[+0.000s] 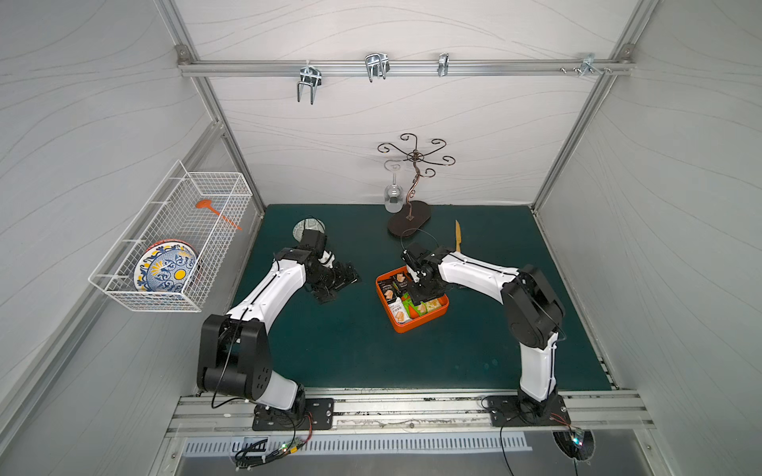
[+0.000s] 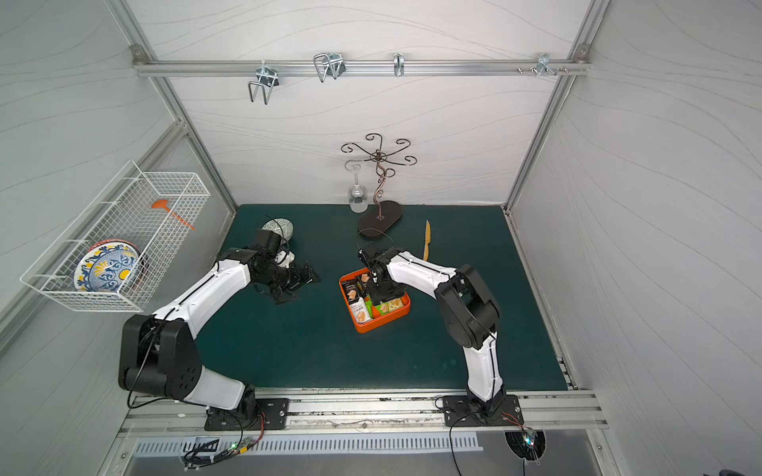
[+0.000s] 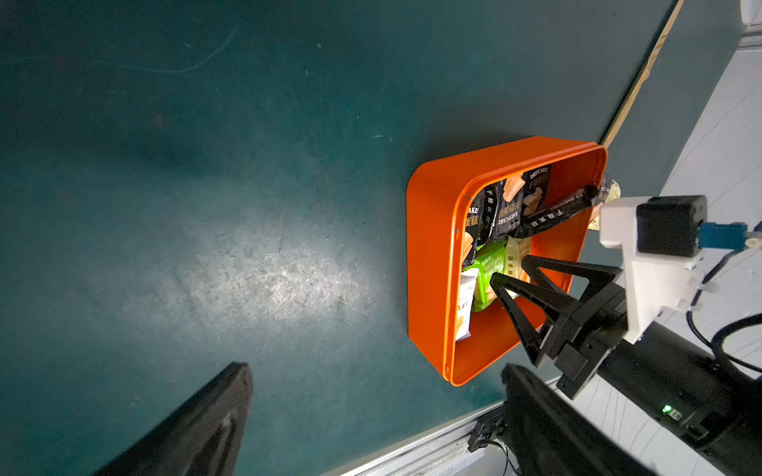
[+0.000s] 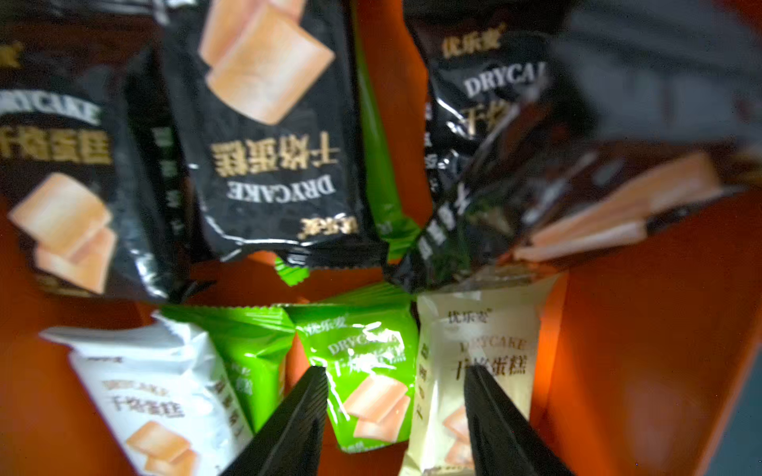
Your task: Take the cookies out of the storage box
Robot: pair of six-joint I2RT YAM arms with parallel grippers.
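Note:
The orange storage box (image 3: 432,261) stands mid-table with several wrapped cookies inside. My right gripper reaches down into it, fingers apart. A green packet (image 4: 361,388) lies between those fingertips, and a cream packet (image 4: 476,373) is partly behind the right one. No grip on either shows. One black packet (image 4: 508,190) is tipped up along the box's right side, close to the right wrist camera. Black packets (image 4: 270,142) fill the far half; a white packet (image 4: 158,396) lies near left. Left of the box, my left gripper is open and empty.
A cream packet (image 3: 607,198) lies outside the box, mostly hidden. Behind are a wooden knife (image 1: 458,235) and a dark rack base (image 1: 409,219) with a hanging glass. A bowl (image 1: 305,228) stands behind the left arm. The front table is clear.

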